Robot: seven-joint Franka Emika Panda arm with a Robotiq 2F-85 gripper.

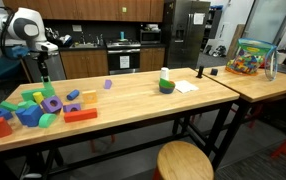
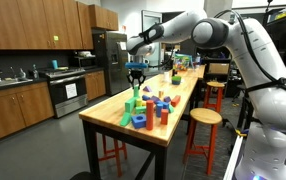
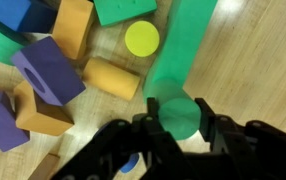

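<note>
In the wrist view, the round end of an upright green block point(image 3: 179, 118) sits between the fingers of my gripper. The fingers flank it closely; whether they press on it does not show clearly. From the side, the gripper point(image 1: 44, 78) points down above the left end of the table, with the green block point(image 1: 48, 88) under it. Around it lie a yellow disc point(image 3: 141, 38), an orange cylinder point(image 3: 111, 77), a purple block point(image 3: 48, 70) and a long green block point(image 3: 186, 38).
More blocks crowd the table's left end, among them a red block point(image 1: 80, 115) and a purple ring point(image 1: 52, 104). Farther right stands a green bowl point(image 1: 166, 86). Bare table point(image 1: 133, 100) lies between.
</note>
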